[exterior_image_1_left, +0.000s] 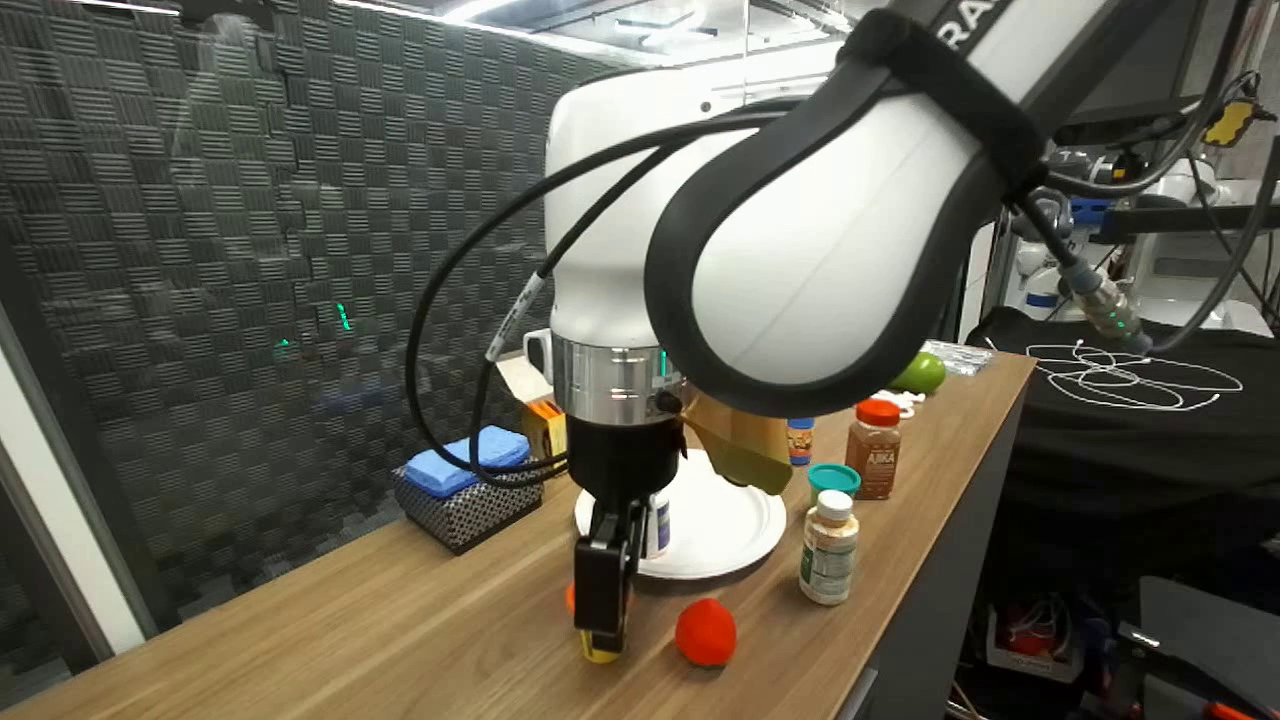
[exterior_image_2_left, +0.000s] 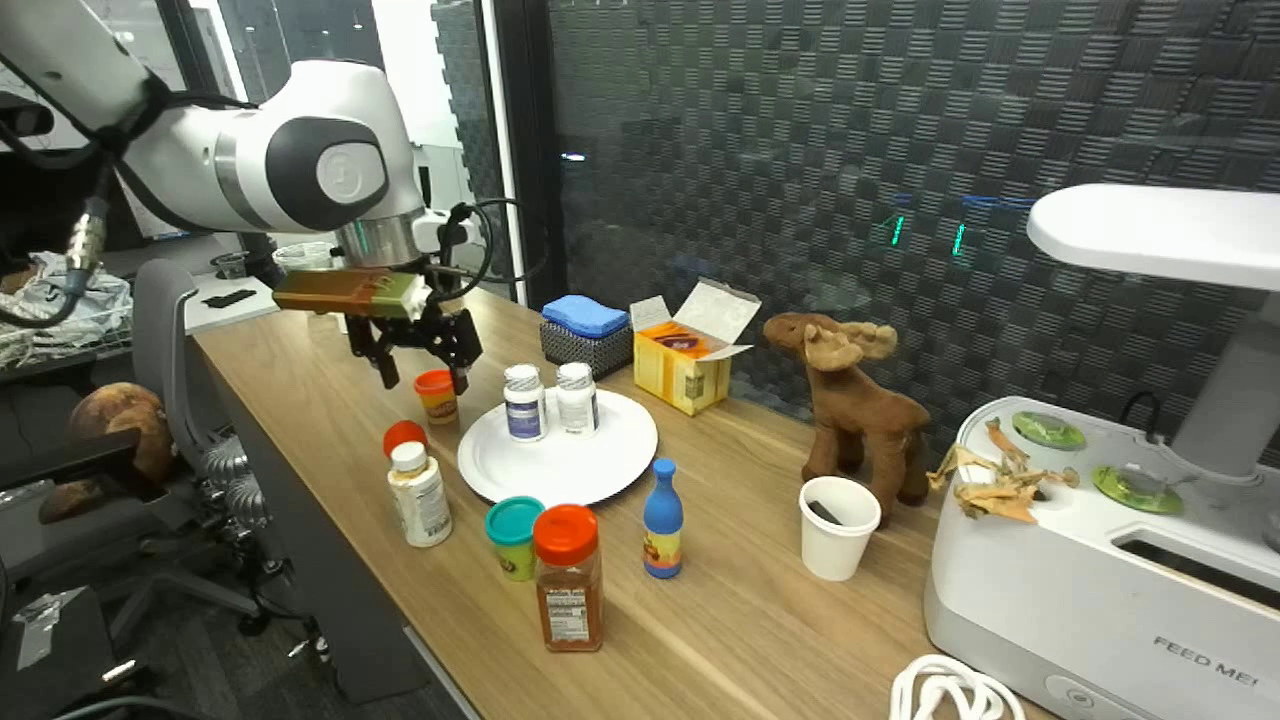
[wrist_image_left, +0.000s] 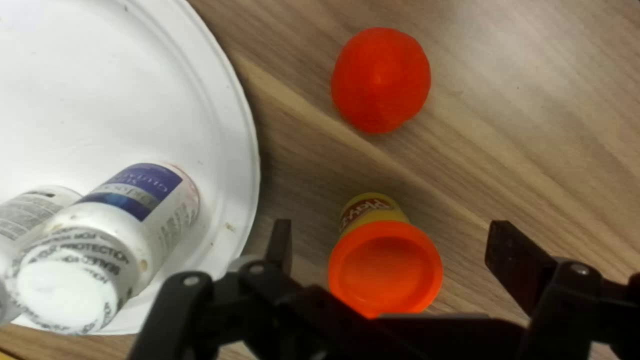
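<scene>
My gripper stands open above the table, its two black fingers (wrist_image_left: 519, 264) spread to either side of an orange-lidded yellow Play-Doh tub (wrist_image_left: 385, 267). Nothing is held. In exterior view 2 the tub (exterior_image_2_left: 435, 396) stands upright just below the fingers; in exterior view 1 a finger covers most of it. A round red object (wrist_image_left: 381, 80) rests on the wood close to the tub. Two white pill bottles (wrist_image_left: 102, 240) stand on the white plate (wrist_image_left: 231, 156), beside the gripper's left finger.
Nearer exterior view 2 are another pill bottle (exterior_image_2_left: 420, 498), a teal-lidded tub (exterior_image_2_left: 513, 540), a red-capped spice jar (exterior_image_2_left: 567, 588) and a blue bottle (exterior_image_2_left: 662, 522). Behind the plate sit a patterned box (exterior_image_2_left: 588, 342) with a blue cloth and an open yellow box (exterior_image_2_left: 681, 366).
</scene>
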